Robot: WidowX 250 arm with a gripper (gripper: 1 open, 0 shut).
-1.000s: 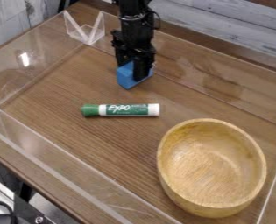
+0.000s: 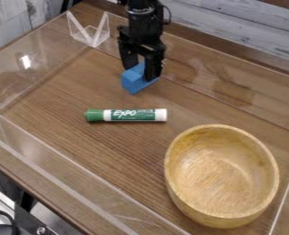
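A blue block (image 2: 139, 79) rests on the wooden table toward the back. The black gripper (image 2: 141, 59) is just above it at the block's upper end, its fingers apart; whether they touch the block is hard to tell. A green and white EXPO marker (image 2: 126, 116) lies across the middle of the table, nearer the camera than the block.
A large pale yellow bowl (image 2: 221, 176) sits at the near right. The left half of the table (image 2: 73, 156) is mostly clear, with clear plastic pieces at the far left edge and back left.
The gripper has risen slightly from around the blue block, showing more of the block's top. The marker and bowl have not moved.
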